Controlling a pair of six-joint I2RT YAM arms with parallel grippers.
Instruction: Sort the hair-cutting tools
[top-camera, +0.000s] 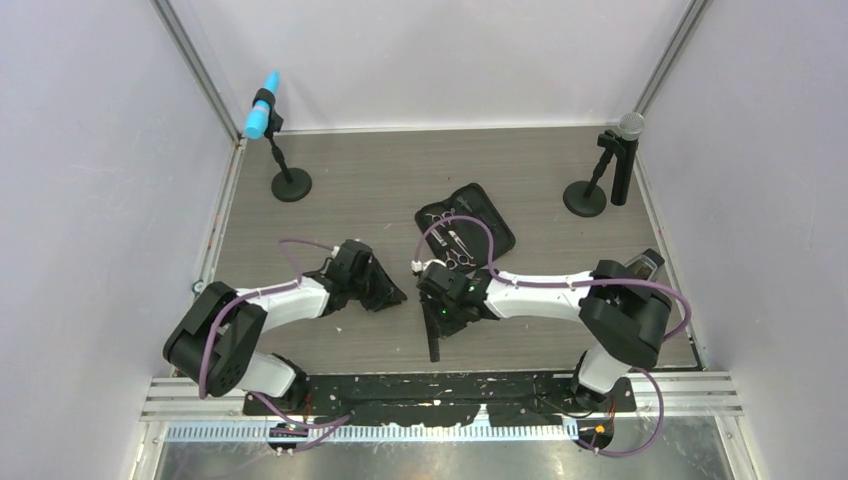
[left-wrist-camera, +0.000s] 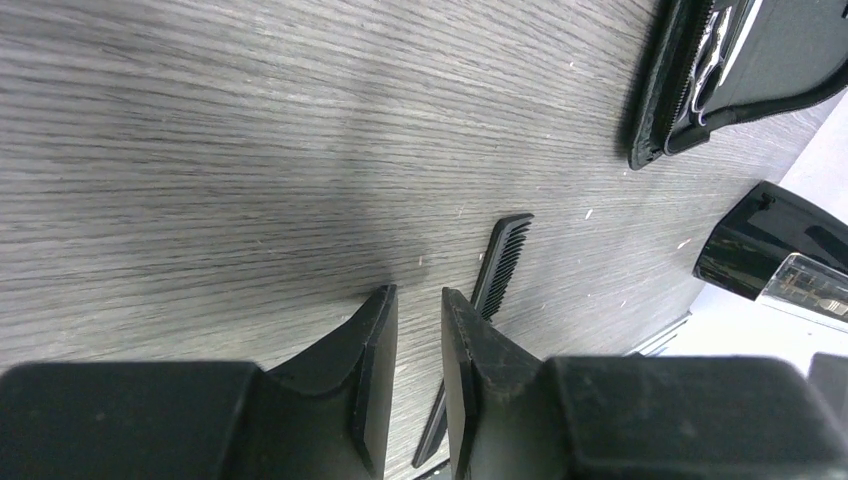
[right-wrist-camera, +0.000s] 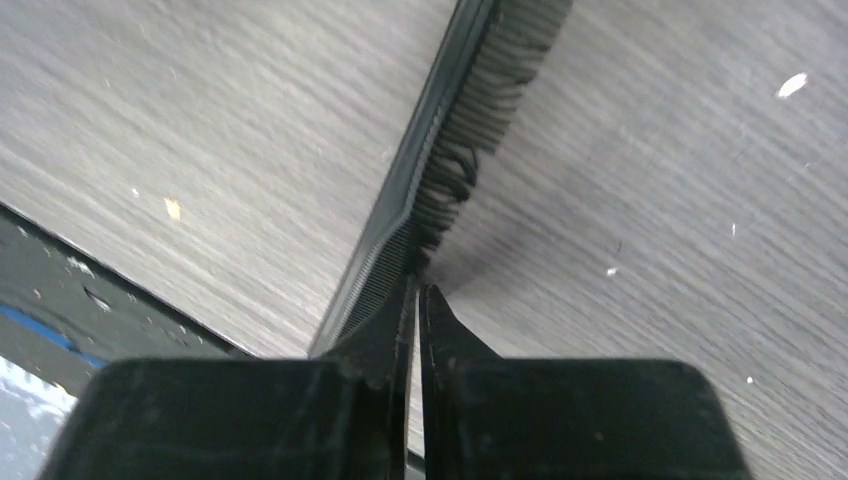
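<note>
A black zip case (top-camera: 490, 225) holding scissors and other tools lies open at the middle back; its corner (left-wrist-camera: 650, 140) shows in the left wrist view. A black comb (top-camera: 433, 345) runs front to back beside the front edge, also seen as a comb (left-wrist-camera: 505, 260) in the left wrist view. My right gripper (top-camera: 430, 305) is over it, shut on the comb (right-wrist-camera: 450, 120), which fills the upper middle of the right wrist view. My left gripper is low over bare table left of the comb, part open with nothing between its fingers.
A mic stand (top-camera: 292, 184) with a blue item stands back left, another with a microphone (top-camera: 625, 160) back right. A dark device (top-camera: 645, 265) sits at the right edge. The table's left half is mostly clear.
</note>
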